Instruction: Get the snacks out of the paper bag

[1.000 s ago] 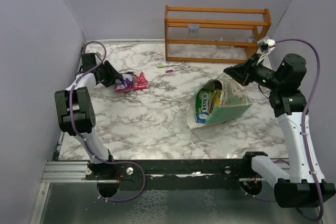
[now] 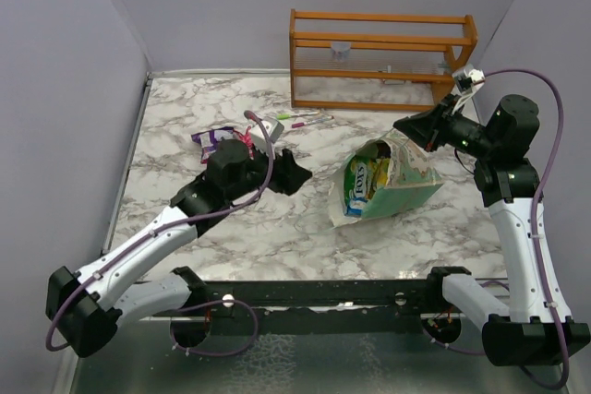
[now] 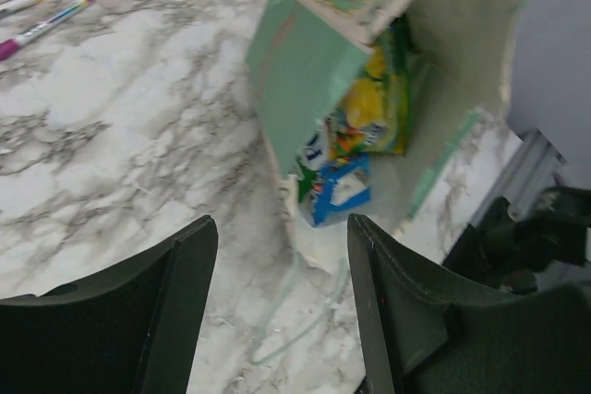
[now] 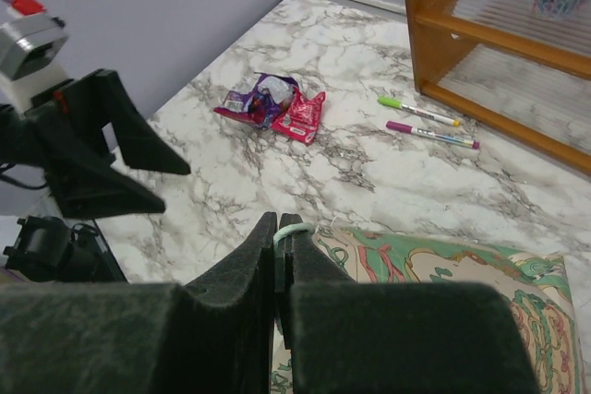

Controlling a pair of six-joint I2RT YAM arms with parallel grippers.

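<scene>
The green paper bag [image 2: 406, 196] lies open toward the left on the marble table, with yellow and blue snack packets [image 2: 360, 182] inside, also seen in the left wrist view [image 3: 342, 186]. My right gripper [image 2: 420, 131] holds still at the bag's upper edge, shut, with a thin pale strip at its tips in the right wrist view. My left gripper [image 2: 291, 173] stands open with nothing between its fingers, facing the bag mouth from the left. A purple packet and a red packet [image 4: 300, 117] lie on the table at the back left.
A wooden rack [image 2: 379, 76] stands along the back wall with a plastic cup on it. Two markers [image 4: 434, 134] lie in front of it. The middle of the table [image 2: 231, 256] left of the bag is bare.
My left arm has swung from beside the packets at the back left rightward toward the bag's mouth. The right arm and the bag have not visibly moved.
</scene>
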